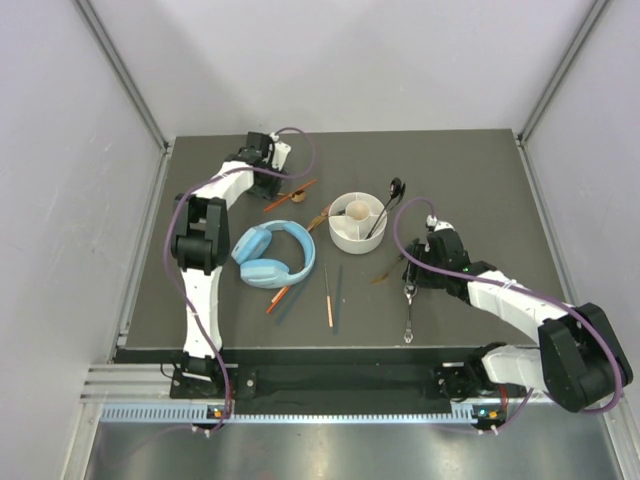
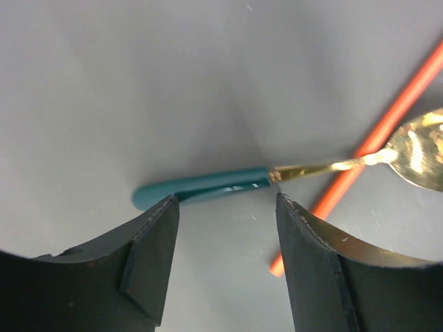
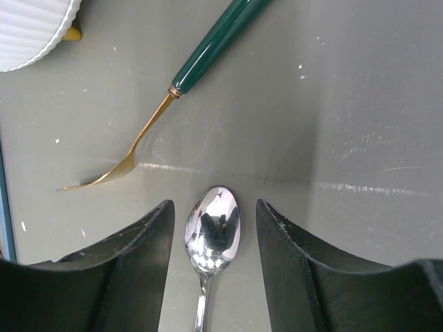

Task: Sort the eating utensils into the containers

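Note:
My left gripper is open just beside the teal handle [image 2: 204, 185] of a gold spoon [image 2: 422, 149], which crosses an orange chopstick [image 2: 394, 111] at the back left. My right gripper is open over a silver spoon [image 3: 213, 228]; a gold fork [image 3: 124, 164] with a green handle lies beyond it. The white divided container [image 1: 355, 232] stands mid-table with dark spoons [image 1: 393, 194] in it. More chopsticks [image 1: 328, 305] lie near the front.
Light blue headphones [image 1: 268, 270] lie left of the container, over some utensils. The back right and right side of the table have free room.

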